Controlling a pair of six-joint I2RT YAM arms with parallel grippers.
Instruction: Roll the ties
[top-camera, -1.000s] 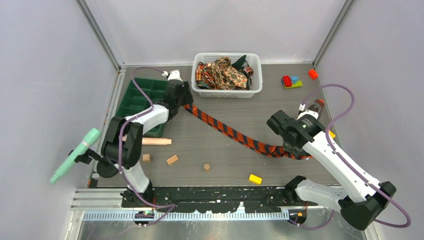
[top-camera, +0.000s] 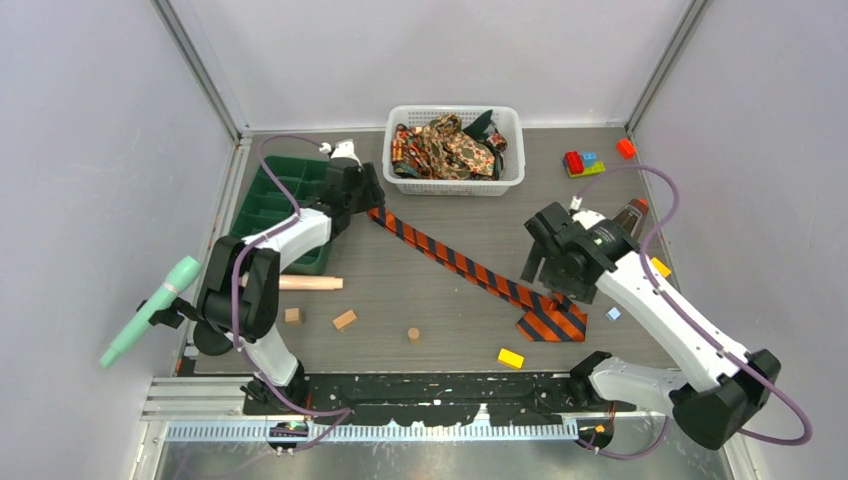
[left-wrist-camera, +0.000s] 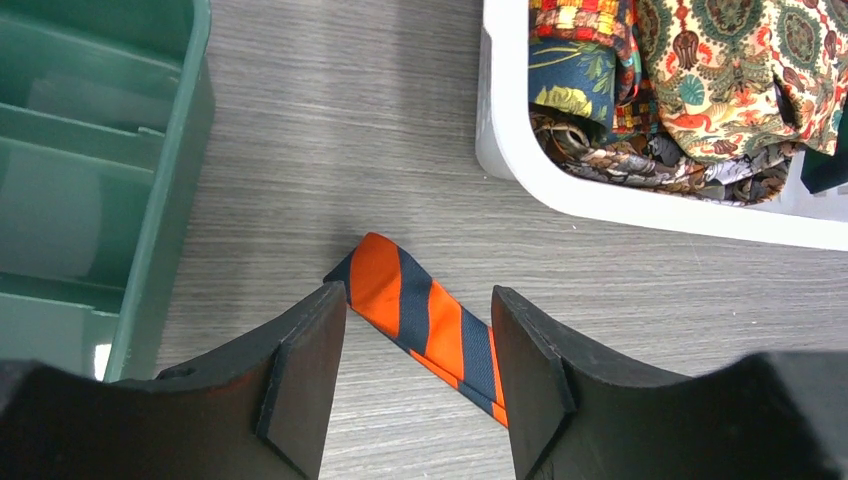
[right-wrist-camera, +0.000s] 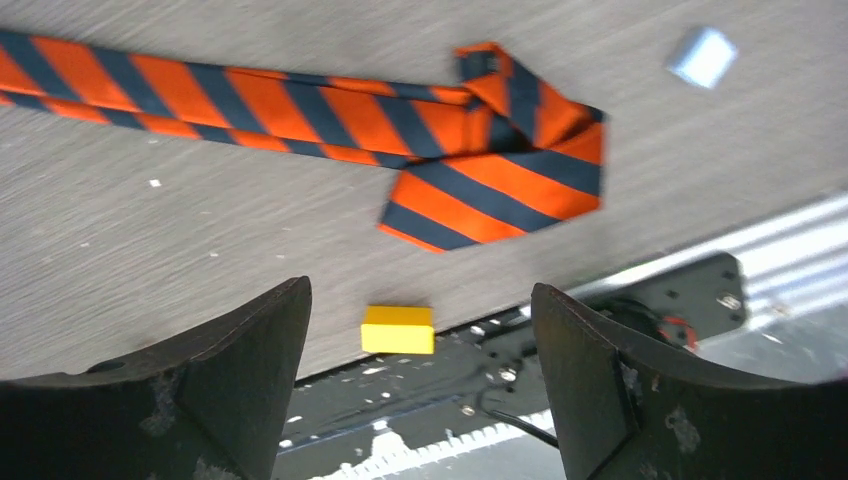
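Observation:
An orange-and-navy striped tie (top-camera: 465, 268) lies diagonally across the table, its wide end (right-wrist-camera: 490, 200) folded over at the front right. Its narrow end (left-wrist-camera: 380, 280) is just beyond the fingers of my left gripper, which are apart; I see nothing held, though the tie passes beneath them. My right gripper is open above the wide end, with nothing between its fingers.
A white basket of cloths (top-camera: 455, 183) stands at the back, a green compartment tray (top-camera: 263, 200) at the left. Loose yellow (top-camera: 510, 358) and wooden blocks (top-camera: 345, 319), plus coloured bricks (top-camera: 590, 168), lie about.
The right gripper has moved left and back; the tie's wide end now lies spread and folded on the table. The left arm has barely moved.

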